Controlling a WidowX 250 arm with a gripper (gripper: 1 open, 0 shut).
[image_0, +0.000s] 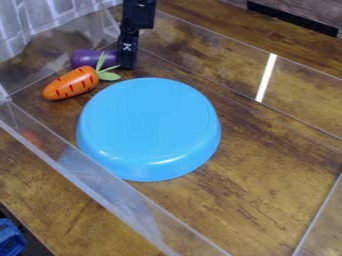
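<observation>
My black gripper reaches down from the top at the back left, beside a purple eggplant toy; whether its fingers are open or shut on it is too dark and small to tell. An orange carrot toy with green leaves lies just in front of the eggplant. A blue round dish, seemingly upside down, sits in the middle of the wooden floor.
Clear plastic walls border the area, with a white strip at the back right. The right side of the wooden floor is bare. A blue object is at the lower left edge.
</observation>
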